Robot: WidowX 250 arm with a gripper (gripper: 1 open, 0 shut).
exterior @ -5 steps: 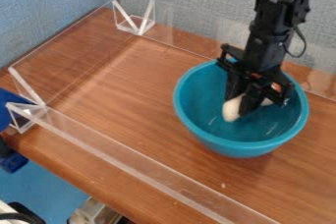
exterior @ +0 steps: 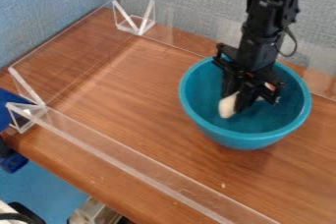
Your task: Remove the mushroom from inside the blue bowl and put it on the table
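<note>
The blue bowl (exterior: 245,136) stands on the right side of the wooden table. Inside it, the pale mushroom (exterior: 227,105) shows at the left of the gripper's lower end. My black gripper (exterior: 246,95) reaches down into the bowl from the back, its tips beside or around the mushroom. The dark fingers overlap the mushroom's upper part, so whether they grip it or stand apart from it does not show.
Clear low walls edge the table, with white brackets (exterior: 134,18) at the back and left corner. Bare wood lies open left of the bowl and in front of it. A blue object (exterior: 11,108) sits outside the left edge.
The arm has shifted slightly left and lower in the bowl. The bowl has crept a little to the right, and the mushroom's visible part sits slightly further left.
</note>
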